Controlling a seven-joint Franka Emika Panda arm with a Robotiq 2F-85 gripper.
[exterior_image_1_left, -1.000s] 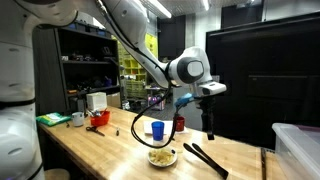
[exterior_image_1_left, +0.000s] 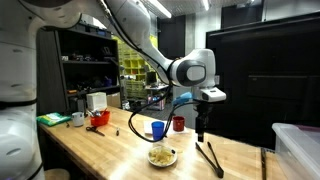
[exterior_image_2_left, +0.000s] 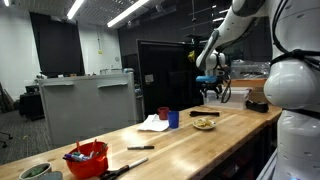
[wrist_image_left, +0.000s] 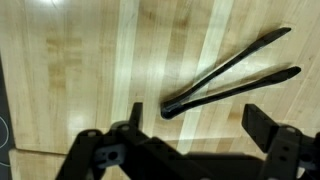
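Observation:
Black tongs (wrist_image_left: 215, 85) lie flat on the wooden table, their two arms spread in a V. In the wrist view the joined end points toward my gripper, whose fingers stand wide apart with that end between them in the picture. From the side, my gripper (exterior_image_1_left: 200, 137) hangs above the table by the hinge end of the tongs (exterior_image_1_left: 211, 162), apart from them. Nothing is held.
A plate of yellowish food (exterior_image_1_left: 162, 156) sits to the left of the tongs. Blue and red cups (exterior_image_1_left: 158, 129) (exterior_image_1_left: 179, 124) stand behind it. A red basket (exterior_image_2_left: 86, 158) is at the far end, and a clear bin (exterior_image_1_left: 298, 148) at the right.
My gripper has shifted a little to the left in exterior view 1, from over the tongs toward their upper left end. The plate has not moved, but the tongs have.

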